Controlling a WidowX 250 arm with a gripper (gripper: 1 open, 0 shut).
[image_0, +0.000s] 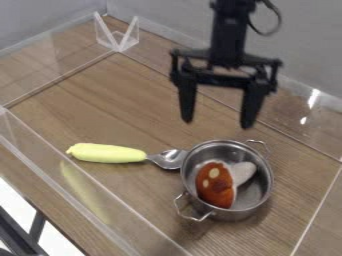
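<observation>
My black gripper (218, 108) hangs open, fingers spread and blurred, above and behind the steel pot, with nothing between its fingers. The pot (251, 199) stands at the lower right, holding an orange-red item (215, 186) with pale spots and a white piece (242, 170). Left of the pot lie a long pale yellow object (107, 153) and a metal spoon (167, 159), its bowl beside the pot.
The wooden surface (107, 100) is clear at the middle left. A clear V-shaped bracket (118, 38) sits at the back left corner. Transparent or pale walls edge the workspace at back, left and front.
</observation>
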